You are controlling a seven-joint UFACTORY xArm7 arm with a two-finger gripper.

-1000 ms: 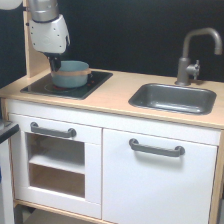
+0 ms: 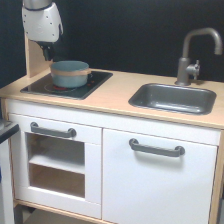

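Note:
A teal pot (image 2: 70, 76) with a brownish area below its rim sits upright on the black stove top (image 2: 45, 87), towards the back of the toy kitchen counter. My gripper (image 2: 48, 56) comes down from the upper left, its white body above and dark fingers pointing downward. It hangs by the pot's left back side, over or near the back edge of the stove. The fingers are too small and dark to show how the fingers stand. No object is visible in them.
On the counter's right is a grey sink (image 2: 174, 98) with a tall tap (image 2: 190, 55) behind it. Bare wooden counter (image 2: 118, 92) lies between stove and sink. Below are an open-fronted oven (image 2: 58, 165) and a white cupboard door (image 2: 155, 180), both with grey handles.
My gripper has moved left and slightly up, away from the pot's rim. The pot appears in about the same place on the stove.

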